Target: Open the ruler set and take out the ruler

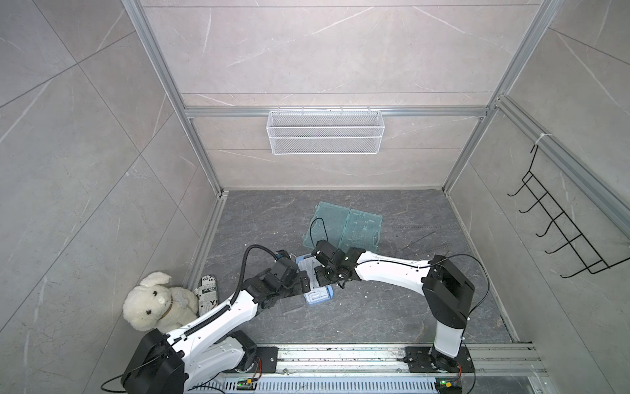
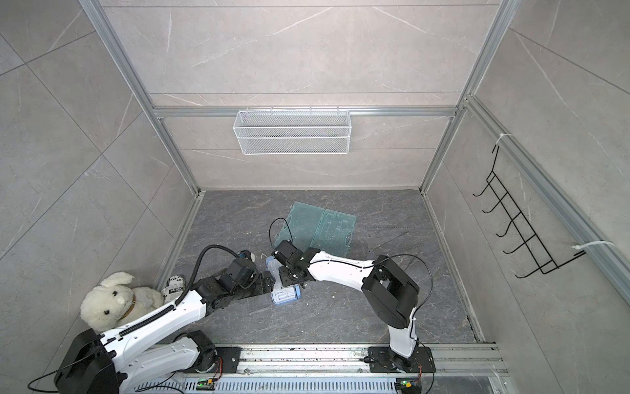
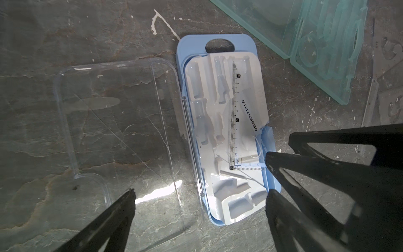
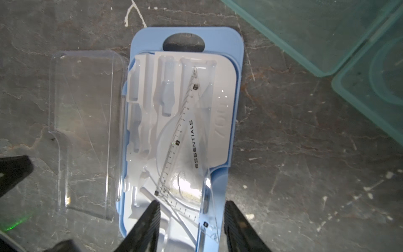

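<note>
In the right wrist view the blue ruler set case (image 4: pixel 184 35) lies unfolded, its clear lid (image 4: pixel 84 105) flat on the left. A white molded tray (image 4: pixel 144 75) fills the base. On the tray rests a transparent triangular ruler (image 4: pixel 194 126) marked ESSENTIALS, its lower corner near my right fingers. My right gripper is open over the lower end of the case, with the ruler's lower edge passing below and between the fingers. My left gripper stands open above the clear lid and the case's left side, clear of the ruler.
Behind the case lies an open green translucent case (image 1: pixel 347 225). Both grippers are close together over the blue case. A white plush toy (image 1: pixel 157 302) and a printed can-like item (image 1: pixel 207 293) stand at far left. Floor at right is mostly free.
</note>
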